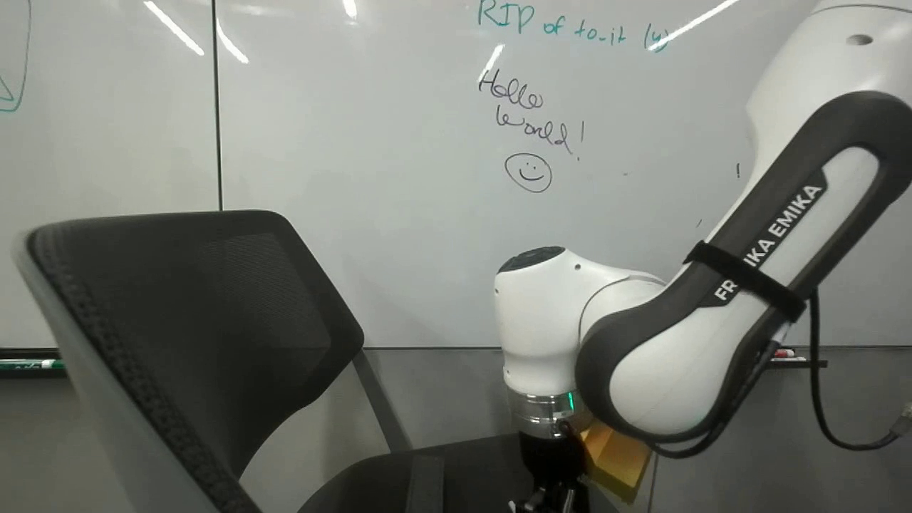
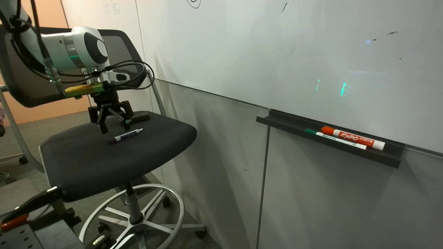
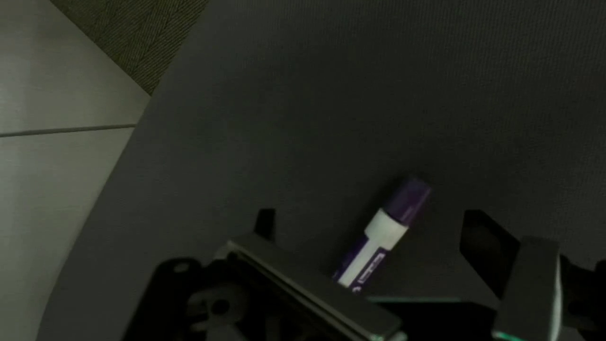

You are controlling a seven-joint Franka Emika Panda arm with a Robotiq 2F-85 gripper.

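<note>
A white and purple marker (image 2: 126,135) lies on the dark seat of an office chair (image 2: 137,155). Its purple cap (image 3: 409,200) and white label show in the wrist view, while its lower end is hidden behind the gripper parts. My gripper (image 2: 116,127) points down over the seat close to the marker, its fingers apart and nothing held. In the wrist view the marker appears between the two fingers, one of them the right finger (image 3: 487,247). The exact height of the fingertips above the seat is hard to judge.
The chair's backrest (image 1: 197,325) rises on the left in exterior view 1. A whiteboard (image 2: 290,54) stands behind, with a tray (image 2: 373,157) bearing a red marker (image 2: 353,138) and a thin green-and-white marker (image 2: 342,141). A dark block (image 2: 139,118) sits behind the gripper on the seat.
</note>
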